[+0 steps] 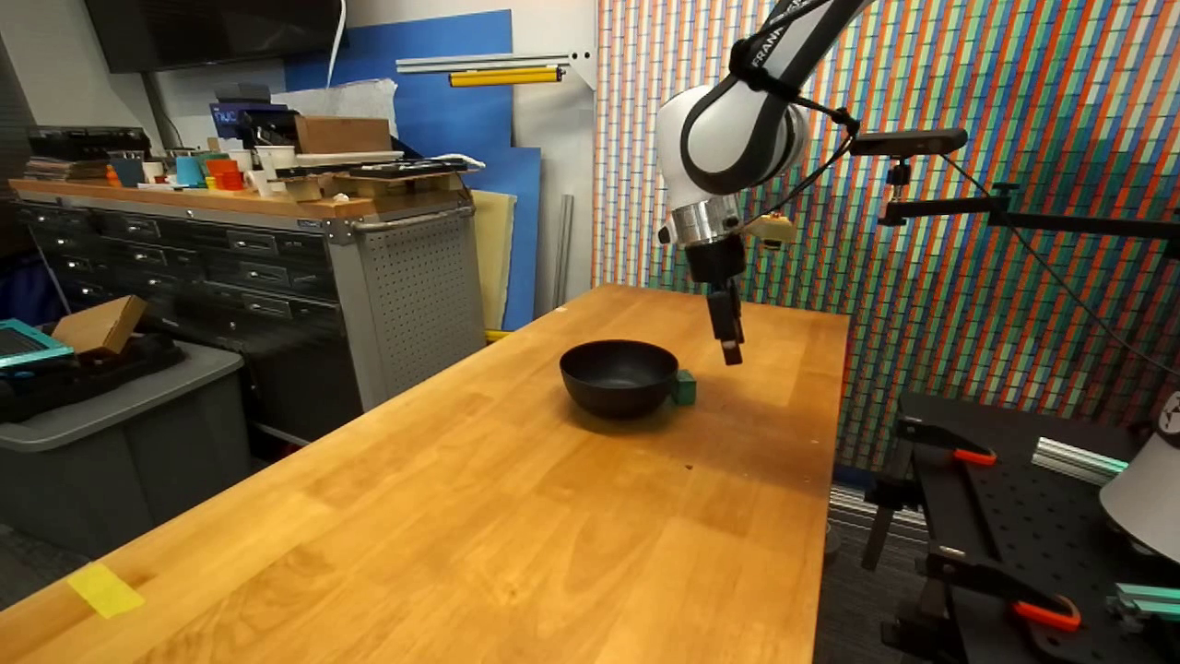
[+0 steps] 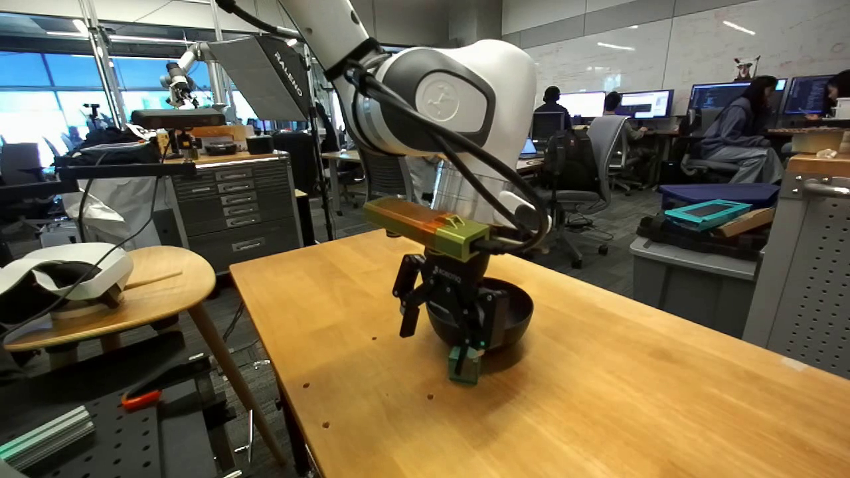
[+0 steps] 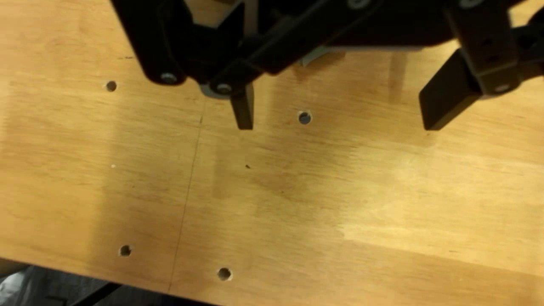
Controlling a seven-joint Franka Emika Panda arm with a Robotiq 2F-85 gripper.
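A black bowl stands upright on the wooden table, with a small green block on the tabletop against or very near its side. Above the table, to the right of the bowl in exterior view 1, hangs my tilted gripper. In exterior view 2 the gripper is in front of the bowl, and one finger overlaps the green block. The wrist view has the two fingers of my gripper wide apart, bare table between them. Neither bowl nor block shows clearly there.
Much of the wooden table is clear, apart from a yellow tape piece at its near left corner. A black side table with clamps stands beyond the right edge. Several small holes dot the tabletop.
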